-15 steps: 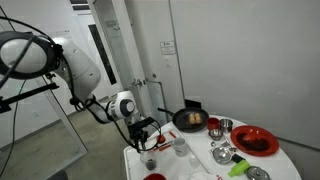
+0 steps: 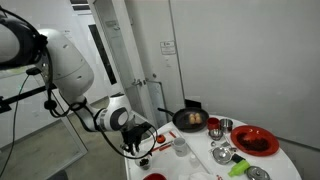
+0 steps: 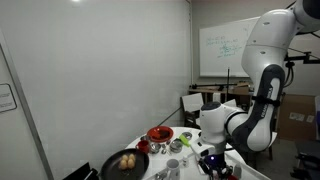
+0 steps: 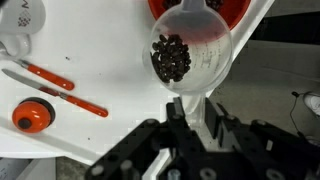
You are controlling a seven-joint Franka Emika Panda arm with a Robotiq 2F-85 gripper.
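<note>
In the wrist view my gripper is shut on the pale end of a clear cup [image 4: 205,62]. Dark beans [image 4: 171,58] lie inside the cup, gathered toward its left side. Part of a red bowl [image 4: 236,8] shows behind the cup's far end, with more dark pieces in it; whether cup and bowl touch, I cannot tell. From exterior view 1, the gripper [image 2: 136,143] is low over the near left of the white table, and the red bowl [image 2: 155,177] is at the bottom edge.
Two orange-handled knives [image 4: 84,105] and a round orange-topped item [image 4: 33,115] lie left of the cup. Farther along the table are a dark pan [image 2: 190,119], a red plate [image 2: 255,140], several metal cups and a green-handled utensil [image 2: 239,168].
My arm has come down and slightly left in exterior view 1, bringing the gripper lower over the table. The other tableware has stayed where it was.
</note>
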